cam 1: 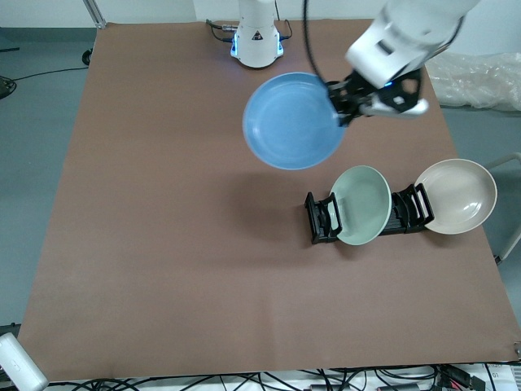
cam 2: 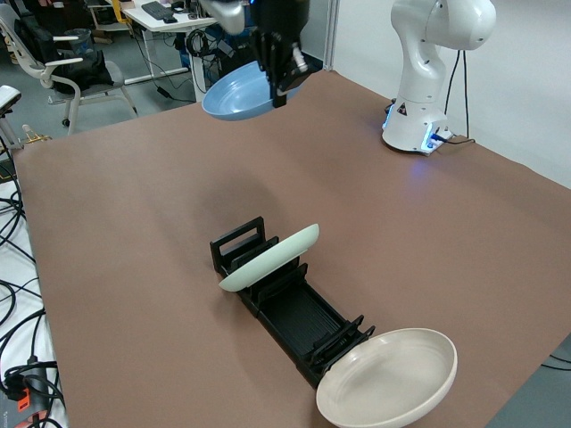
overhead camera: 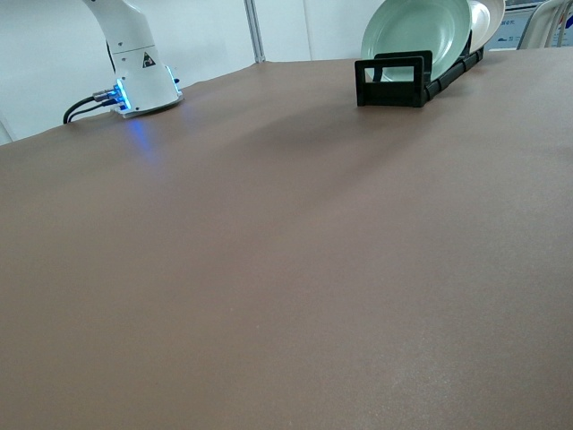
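Observation:
My gripper, black under a white wrist, is shut on the rim of a blue plate, held in the air above the far part of the table. A black dish rack stands on the brown table, holding a mint plate and a white plate. In the top view the gripper and blue plate are out of sight.
The robot's white base stands at the table's edge with cables beside it. The left and front of the tabletop are clear. Cables lie beyond the edge.

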